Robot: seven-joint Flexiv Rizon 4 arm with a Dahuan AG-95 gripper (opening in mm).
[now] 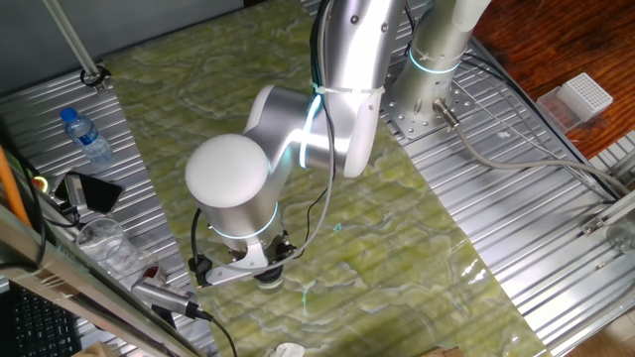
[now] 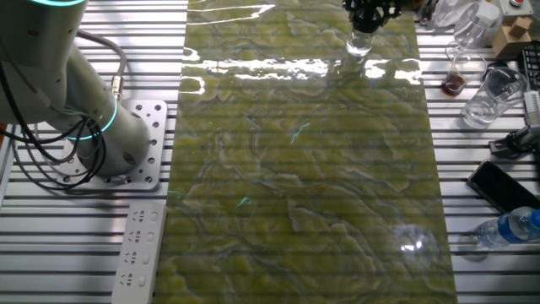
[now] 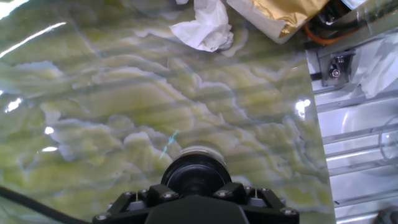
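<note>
My gripper is at the far end of the green marbled sheet, pointing down in exterior view 2. Its black fingers close round the dark top of a small clear container (image 2: 359,44). From above, in the wrist view, the container's black round top (image 3: 194,171) covers most of it, leaving a pale rim showing beyond. In exterior view 1 only its light lower end (image 1: 269,283) shows under the gripper. Whether its base touches the sheet cannot be told.
Crumpled white tissue (image 3: 208,28) and a gold-and-white packet (image 3: 283,15) lie ahead of the gripper. Beyond the sheet's edge stand clear cups (image 2: 496,97), a phone (image 2: 504,187) and a water bottle (image 2: 510,228). A power strip (image 2: 139,253) borders the other side. Mid-sheet is clear.
</note>
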